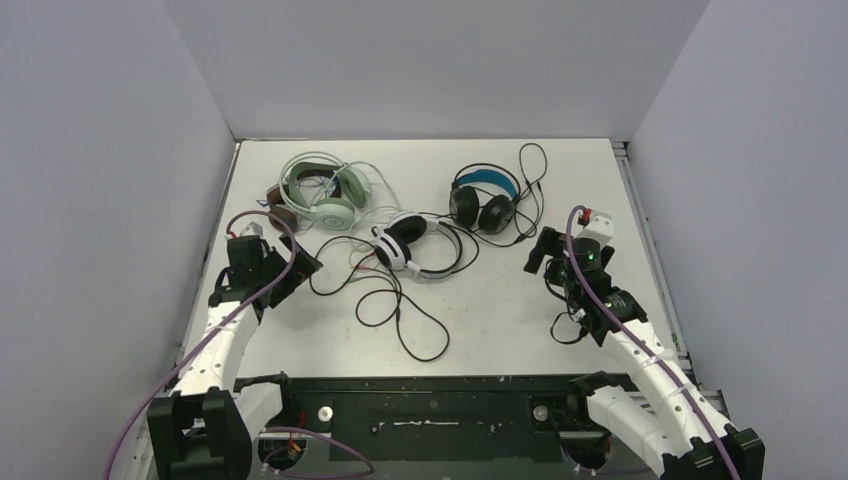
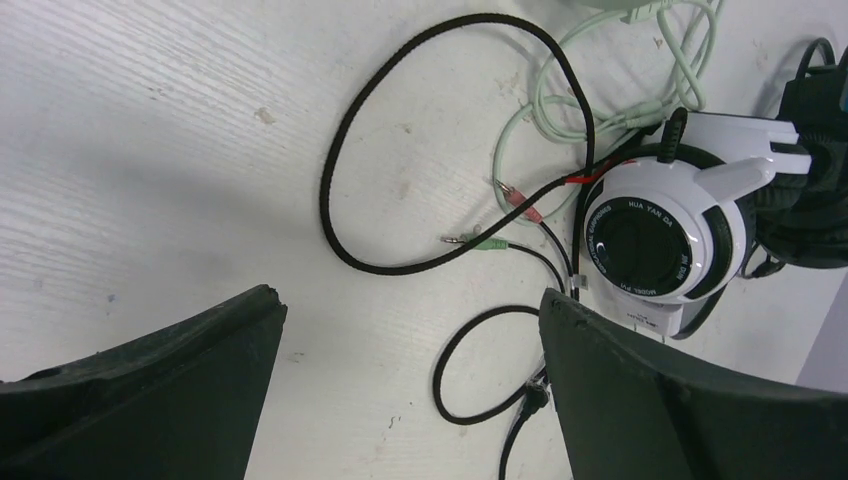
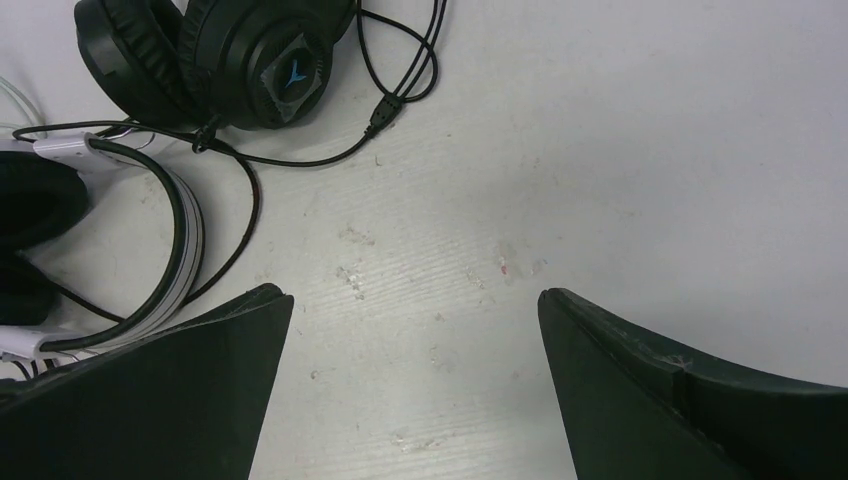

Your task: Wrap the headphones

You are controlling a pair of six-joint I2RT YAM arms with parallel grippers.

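Observation:
White-and-black headphones (image 1: 393, 250) (image 2: 660, 235) lie mid-table, their black cables looped loosely below and left of them. Black headphones with a blue band (image 1: 485, 178) (image 3: 255, 60) lie at back right with loose cable. Mint-green headphones (image 1: 333, 213) lie at back left over brown ones (image 1: 282, 215), with pale cables. My left gripper (image 1: 305, 262) is open, empty, above the table left of the white headphones, over their cables. My right gripper (image 1: 555, 250) is open and empty, above bare table right of the white headphones and in front of the black pair.
The white table (image 1: 500, 340) is clear at the front and along the right side. Pale walls stand at the back and both sides; a dark frame runs along the front edge.

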